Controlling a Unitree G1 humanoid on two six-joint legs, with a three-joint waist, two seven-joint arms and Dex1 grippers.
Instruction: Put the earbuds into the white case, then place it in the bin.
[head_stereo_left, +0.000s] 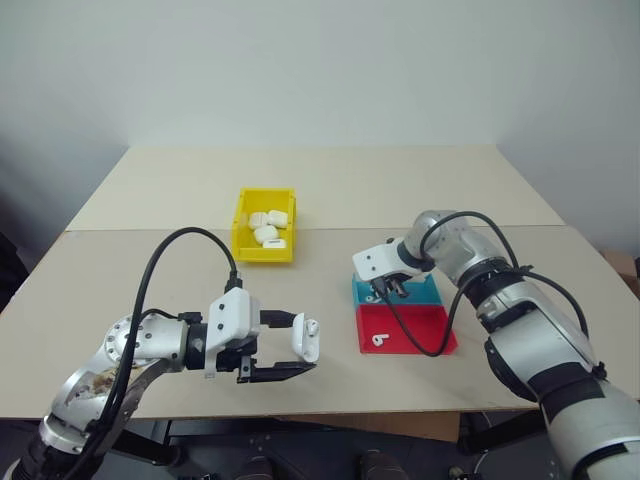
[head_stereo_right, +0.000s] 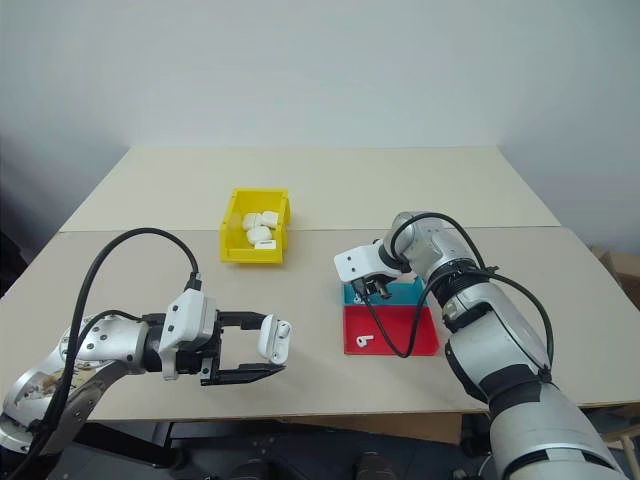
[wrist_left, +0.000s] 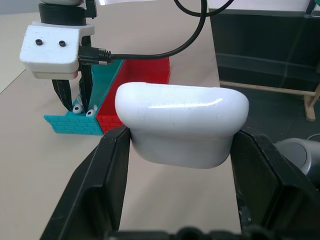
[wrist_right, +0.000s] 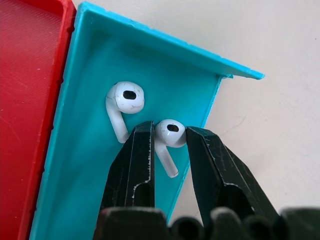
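In the wrist right view, my right gripper is shut on a white earbud, one fingertip against each side of its head. The stem slants down to the right, low in the blue tray. A second white earbud lies in that tray, just left of the fingers. My left gripper is shut on the white case, held above the table's front part. From the head, the case shows its lid open; one white earbud sits inside.
Joined to the blue tray is a red tray with a white earbud at its left. The yellow bin, holding several white cases, stands farther back. Bare table lies between the bin and the left arm.
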